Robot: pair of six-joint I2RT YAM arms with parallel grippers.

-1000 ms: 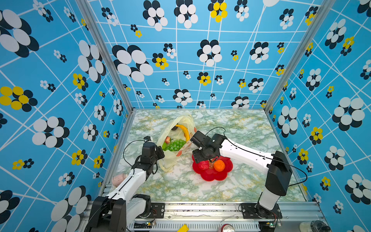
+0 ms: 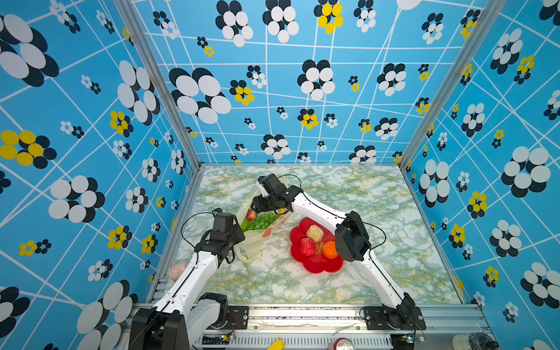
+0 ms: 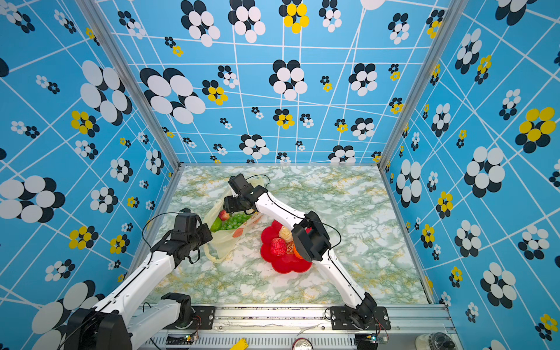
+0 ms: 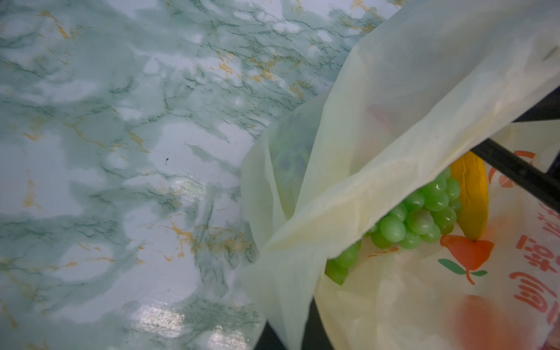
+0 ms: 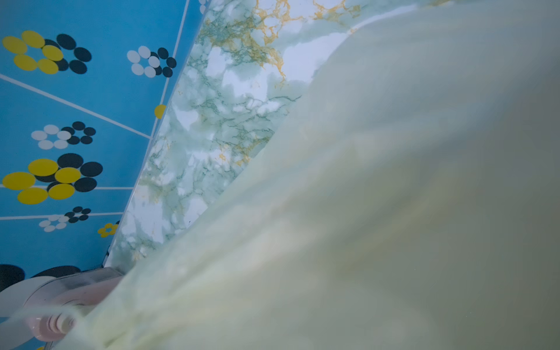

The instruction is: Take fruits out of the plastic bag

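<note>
The cream plastic bag (image 2: 249, 243) lies open on the table. Inside it are green grapes (image 2: 263, 221), a red apple (image 2: 250, 214) and a yellow banana (image 4: 469, 195), mostly hidden in the top views. At the bag's near left edge, my left gripper is shut on the film, which passes between its fingertips. My right gripper (image 2: 255, 206) is over the far part of the bag. In the left wrist view its dark fingers (image 4: 516, 172) reach in beside the banana. Bag film covers most of the right wrist view, so what lies between those fingers is hidden.
A red flower-shaped bowl (image 2: 315, 266) right of the bag holds an orange (image 2: 330, 249), a red fruit (image 2: 306, 246) and a cream-coloured fruit (image 2: 315, 234). A pinkish item (image 2: 178, 270) sits at the left edge. The table's right side is clear.
My right gripper has swung left and away from above the red bowl, over the bag, and now covers most of the banana. The left gripper has barely moved.
</note>
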